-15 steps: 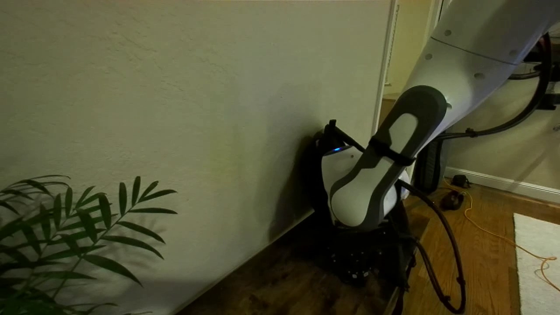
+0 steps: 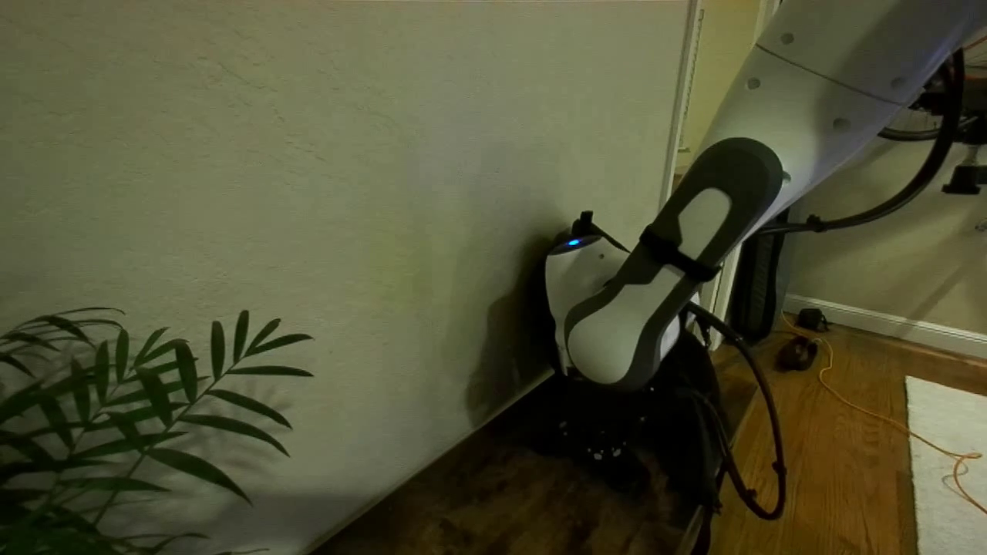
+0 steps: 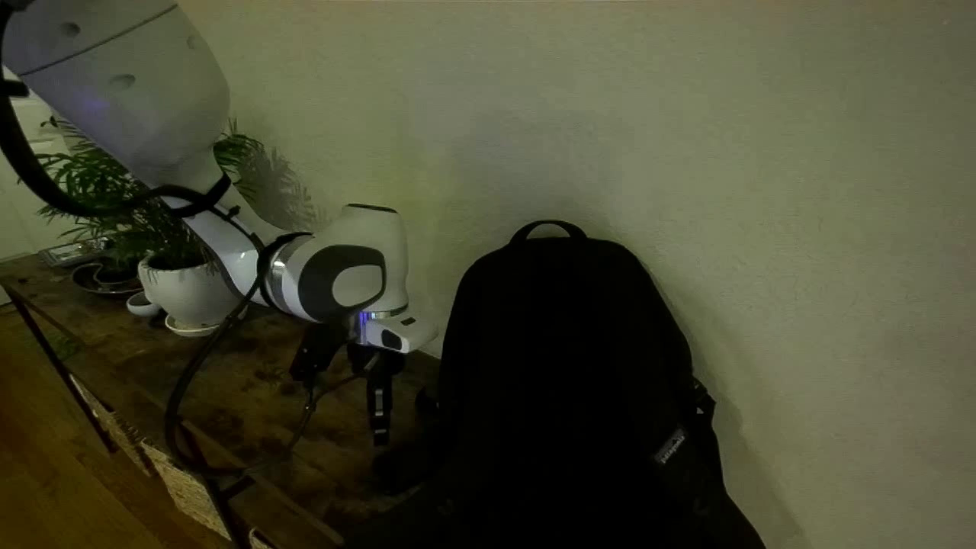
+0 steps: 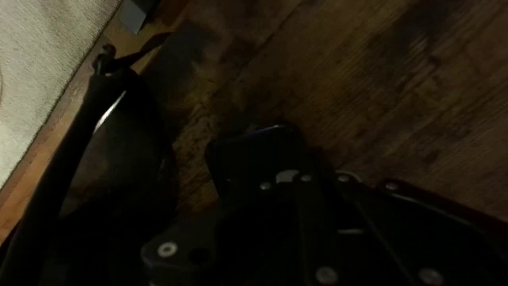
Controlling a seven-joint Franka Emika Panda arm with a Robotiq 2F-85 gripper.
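A large black backpack [image 3: 567,384] stands upright against the wall, its top handle [image 3: 549,227] looped upward. Just left of it in the second exterior view, my gripper [image 3: 380,439] points down above the wooden surface. The fingers [image 3: 379,402] look shut, with nothing visible between them. In the wrist view a black strap [image 4: 62,171], apparently the backpack's, runs along the left side. Dark gripper parts fill the bottom of that view, too dim to make out fully. From the first exterior view the arm hides most of the backpack.
Potted plants, one in a white pot [image 3: 191,291], stand at the far end of the wooden bench [image 3: 219,384]. The wall [image 3: 787,183] runs close behind the backpack. A cable [image 3: 206,352] hangs from my arm. Bare wood lies between pot and gripper.
In the first exterior view, my arm has shifted a little up and to the left, with its hanging cable. The plant has stayed in place.
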